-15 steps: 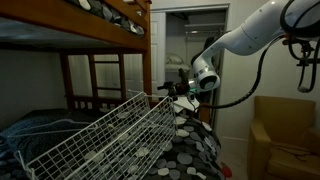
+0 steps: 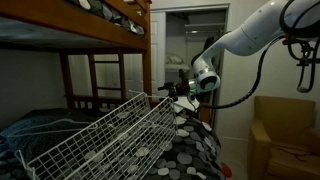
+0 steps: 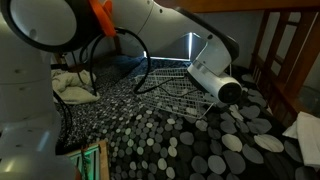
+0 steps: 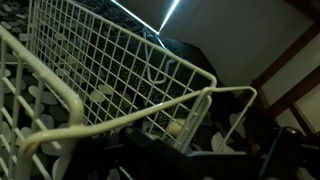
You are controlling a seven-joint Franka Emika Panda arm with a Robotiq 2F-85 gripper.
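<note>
A large white wire basket [image 2: 108, 145] stands tilted on the dotted bedding in exterior view 1. In exterior view 2 the same basket [image 3: 165, 92] lies left of the arm's wrist, partly covered by the arm. My gripper [image 2: 168, 91] is at the basket's upper right corner. Across the lower part of the wrist view, the dark open gripper has the basket's corner and rim [image 4: 150, 113] close in front of it. Whether a finger touches the wire is too dark to tell.
Dark bedding with grey dots [image 3: 190, 150] spreads under the basket. A wooden bunk bed post [image 2: 147, 60] rises behind the basket's right end, with the upper bunk overhead. A tan armchair [image 2: 285, 135] stands at the right.
</note>
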